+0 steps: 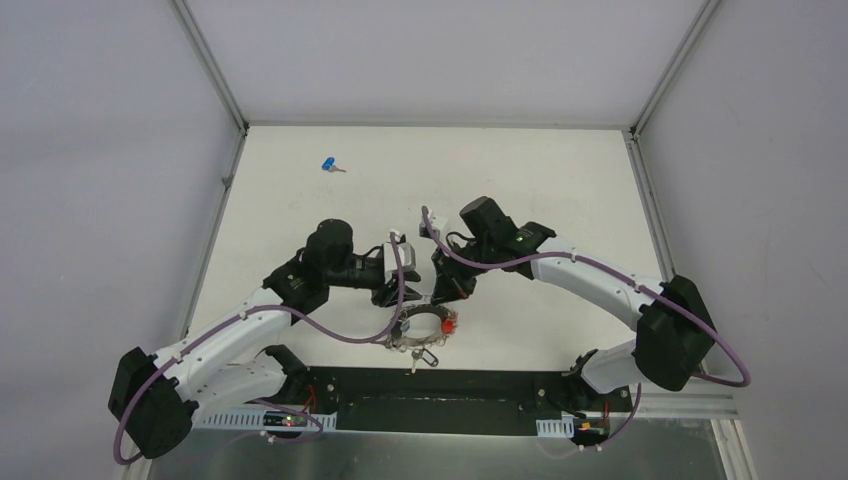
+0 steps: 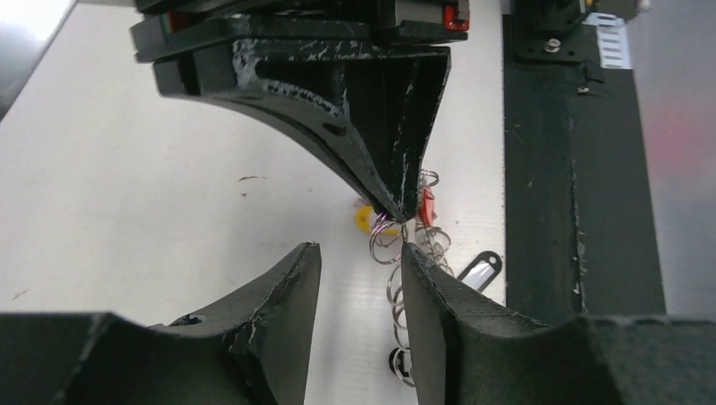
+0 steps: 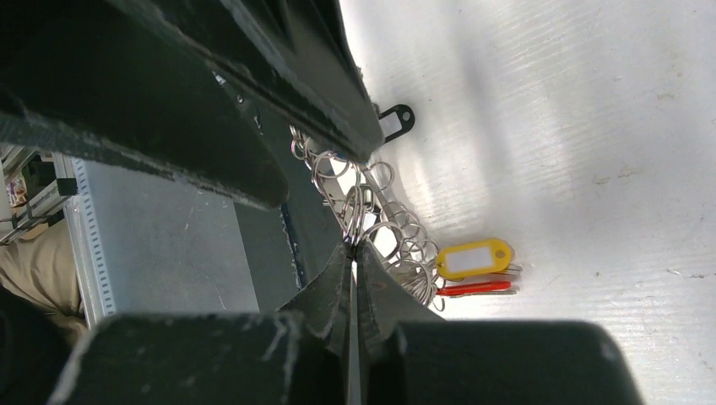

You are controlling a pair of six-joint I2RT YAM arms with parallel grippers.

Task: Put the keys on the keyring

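Note:
My right gripper is shut on thin keyring loops, with the chain of rings [image 3: 404,228] hanging below, carrying a yellow tag [image 3: 473,258], a red tag [image 3: 473,287] and a black tag [image 3: 397,122]. In the left wrist view my open left gripper has its fingertips beside the loop held in the right fingertips, with nothing clearly between them. From above, the ringed bundle [image 1: 448,326] hangs at or lies near the table's front edge, below both grippers. A blue-headed key [image 1: 330,165] lies apart at the back left.
The white table [image 1: 530,170] is otherwise clear at the back and right. The dark front rail [image 1: 440,395] runs just below the bundle. Side walls and the back wall bound the space.

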